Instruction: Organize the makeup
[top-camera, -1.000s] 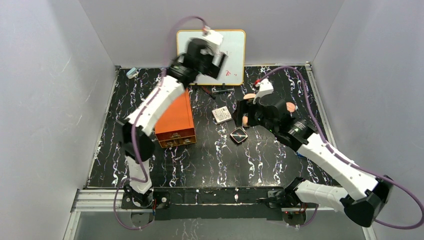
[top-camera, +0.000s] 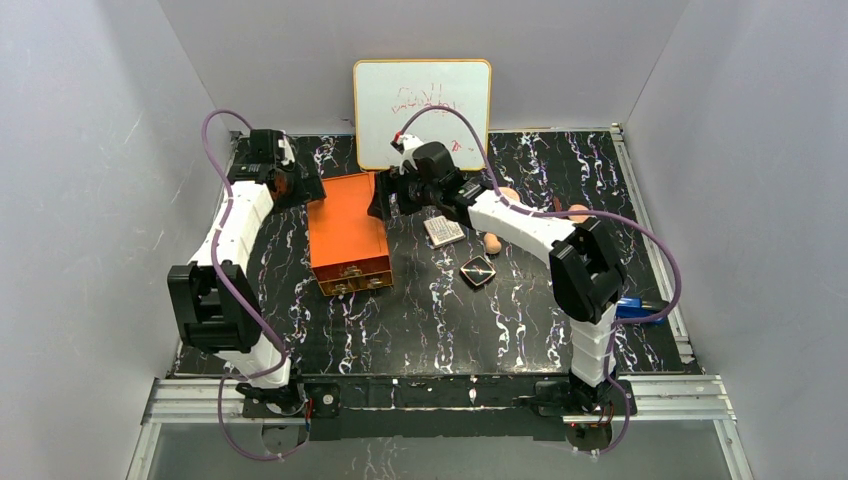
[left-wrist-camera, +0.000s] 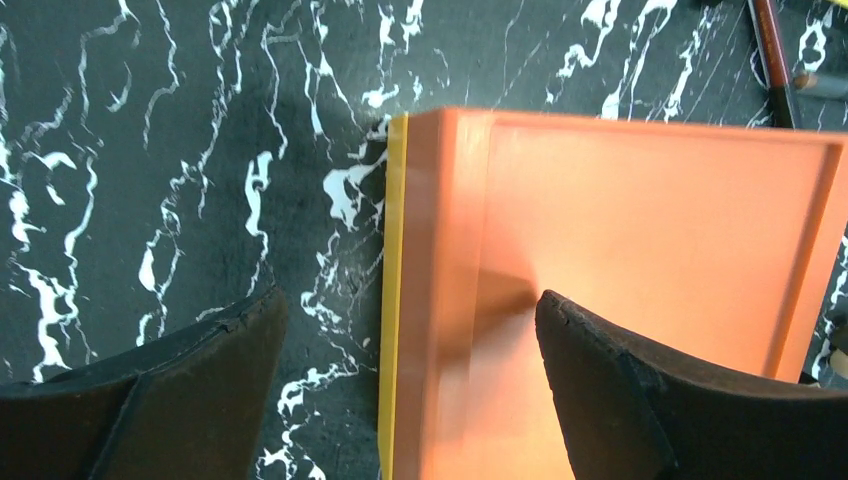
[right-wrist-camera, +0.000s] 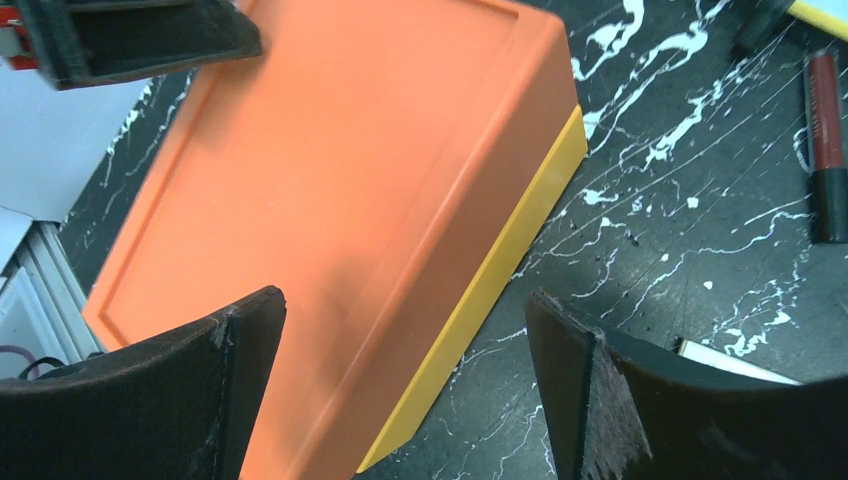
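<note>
An orange makeup box (top-camera: 345, 225) with small drawers at its front stands at the left-centre of the marble table. My left gripper hangs open at the box's far left corner, its fingers either side of the edge. My right gripper is open over the box's right edge, where a yellow strip shows along the side. Right of the box lie a pale palette (top-camera: 443, 230), a square compact (top-camera: 477, 271) and a sponge (top-camera: 492, 243). A red-and-black pen (right-wrist-camera: 825, 150) lies near the box in the right wrist view.
A whiteboard (top-camera: 421, 115) stands at the back. More round pink items (top-camera: 578, 211) lie right, partly behind my right arm, and a blue object (top-camera: 635, 311) at the far right edge. The front middle of the table is clear.
My left arm has swung from the back middle down to the box's left side. My right arm has moved left to the box's right edge.
</note>
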